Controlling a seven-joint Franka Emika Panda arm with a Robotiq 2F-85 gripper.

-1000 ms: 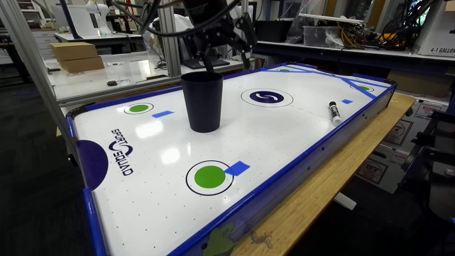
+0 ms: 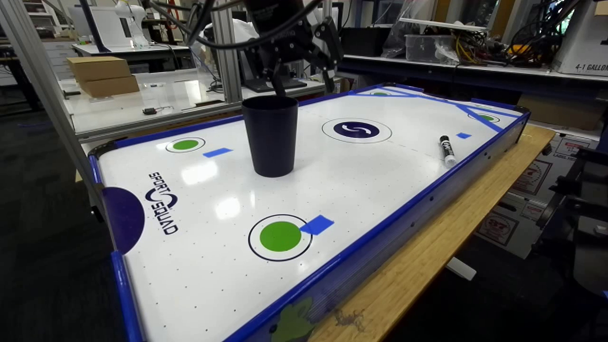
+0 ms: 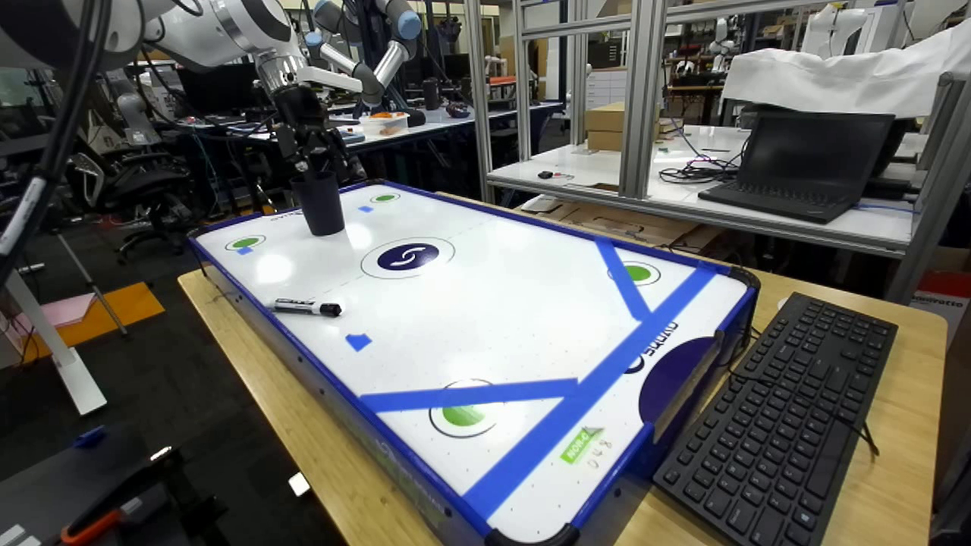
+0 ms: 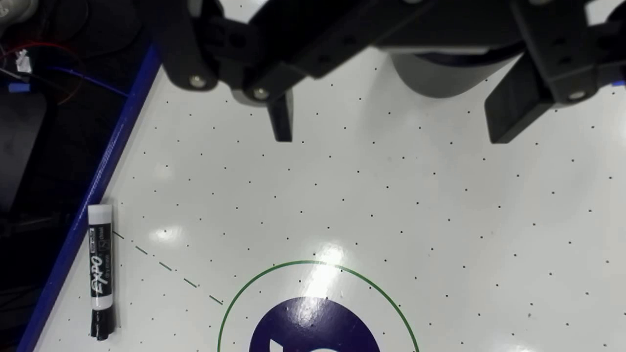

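A dark, tapered cup (image 2: 270, 139) stands upright on the white air hockey table (image 2: 342, 176). Above and near its rim hangs my gripper (image 2: 305, 91), its fingers wide apart. From the wrist view the gripper shows bare table between its fingertips, and the cup's grey side (image 4: 443, 79) lies behind them, partly covered by the gripper body. A black and white marker (image 2: 447, 151) rests by the table's side rail, well away from the gripper; in the wrist view the marker (image 4: 100, 270) is at lower left.
A raised blue rail (image 3: 300, 364) borders the table. Strips of blue tape (image 3: 582, 391) cross its near end in the second exterior view, beside a black keyboard (image 3: 783, 418). The table's middle is clear. A metal frame post (image 3: 639, 100) rises behind.
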